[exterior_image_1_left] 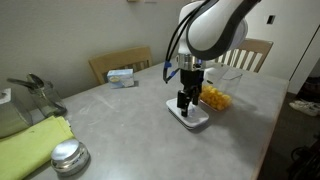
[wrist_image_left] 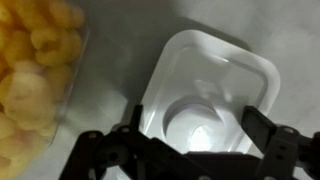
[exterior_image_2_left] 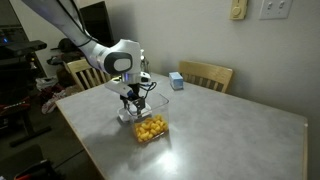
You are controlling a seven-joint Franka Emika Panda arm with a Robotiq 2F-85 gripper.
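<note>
A white square lid (exterior_image_1_left: 188, 115) with rounded corners lies flat on the table; the wrist view shows a round raised disc (wrist_image_left: 195, 128) on it. My gripper is open right over this lid, its dark fingers (wrist_image_left: 257, 124) apart on either side of the disc. Whether the fingertips touch the lid cannot be told. Beside it stands a clear container (exterior_image_2_left: 153, 116) partly filled with orange puffs (exterior_image_2_left: 151, 129), its top uncovered. In exterior view 2 the container partly hides the gripper and lid.
A blue-and-white box (exterior_image_1_left: 121, 78) sits near the table's back edge. At the left are a yellow-green cloth (exterior_image_1_left: 35, 143), a silver round object (exterior_image_1_left: 69, 157) and a metal holder with utensils (exterior_image_1_left: 43, 93). Chairs stand behind. The table's middle is free.
</note>
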